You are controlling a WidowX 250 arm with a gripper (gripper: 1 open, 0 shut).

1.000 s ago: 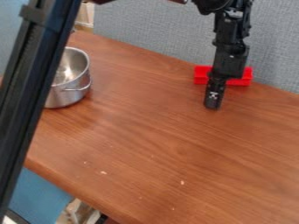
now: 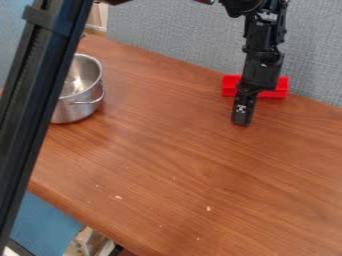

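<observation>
My black gripper (image 2: 243, 110) reaches down from the top right, its tip low over the wooden table, just in front of a red block (image 2: 274, 90) by the grey back wall. The gripper looks shut, with nothing visible between its fingers; the arm hides part of the red block.
A steel pot (image 2: 78, 95) stands at the left of the wooden table (image 2: 174, 180), partly behind a black frame post (image 2: 34, 110). The middle and front of the table are clear.
</observation>
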